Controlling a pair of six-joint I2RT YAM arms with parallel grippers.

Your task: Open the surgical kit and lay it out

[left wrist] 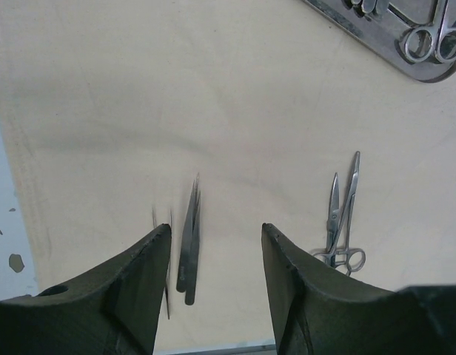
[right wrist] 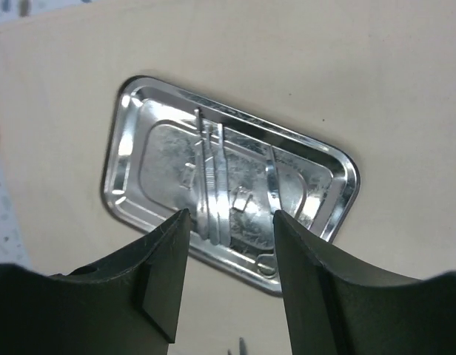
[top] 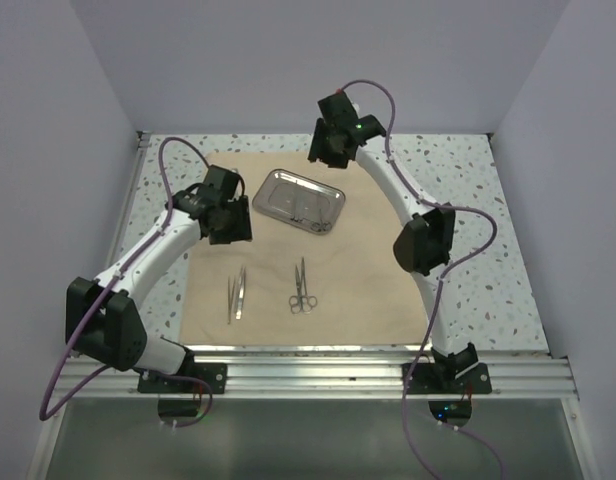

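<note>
A steel tray (right wrist: pixel 161 96) lies on the tan cloth (top: pixel 368 280), holding several slim instruments (right wrist: pixel 222 185) and looped handles. Tweezers and slim instruments (left wrist: pixel 191 259) lie at the cloth's lower left; two scissor-like instruments (left wrist: pixel 333 214) lie overlapped at lower middle. My left gripper (top: pixel 238 226) is open over the cloth left of the tray, its fingers apart with nothing held in the left wrist view. My right gripper (top: pixel 328 150) is open, raised at the back, just beyond the tray; in the right wrist view the tray shows beyond its empty fingers.
The speckled table (top: pixel 468 290) borders the cloth, with walls at the back and sides. About the right third of the cloth is clear.
</note>
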